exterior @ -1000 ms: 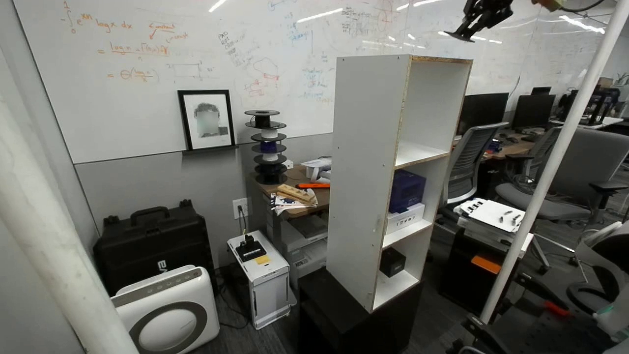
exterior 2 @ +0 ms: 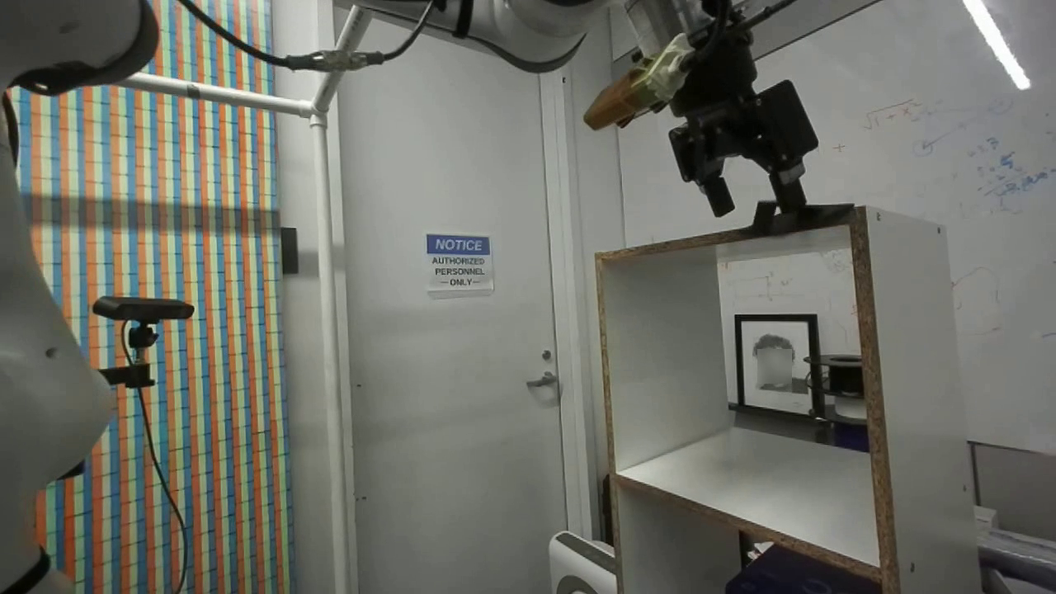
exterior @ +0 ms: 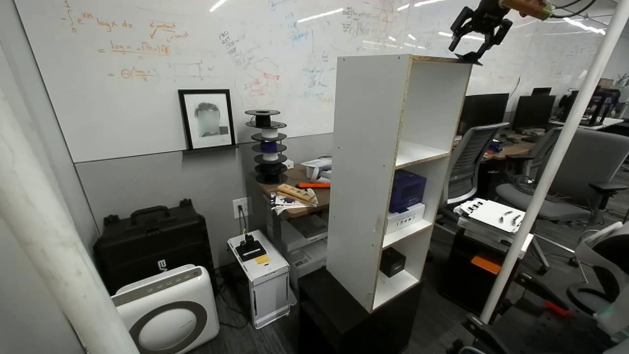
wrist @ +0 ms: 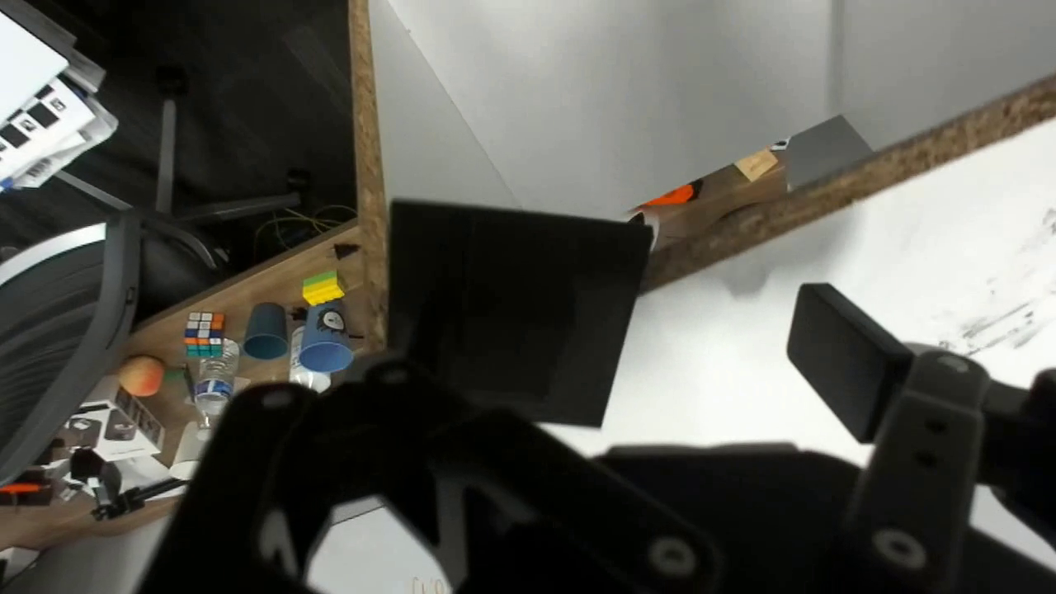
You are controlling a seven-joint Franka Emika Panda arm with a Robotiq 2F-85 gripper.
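A flat black square piece (wrist: 515,307) lies over a top corner of the white shelf (exterior: 368,171) and sticks out past its edges. In exterior view 2 the black piece (exterior 2: 823,214) lies along the top edge, with a small tab standing up from it. My gripper (exterior 2: 756,201) is just above it, fingers apart. One fingertip reaches down to the black piece, and I cannot tell whether they touch. The other finger's pad (wrist: 836,361) stands clear of it over the white top in the wrist view.
The shelf's upper compartment (exterior: 433,109) is empty; a dark blue box (exterior: 407,190) sits in the middle one and a black cube (exterior: 392,261) in the lower. Chairs and a cluttered desk (wrist: 267,272) lie beyond the shelf. A white pole (exterior: 557,159) stands in front.
My gripper has come down to the shelf's top corner and opened. The black piece, held at the fingertips above the shelf before, now lies on that corner.
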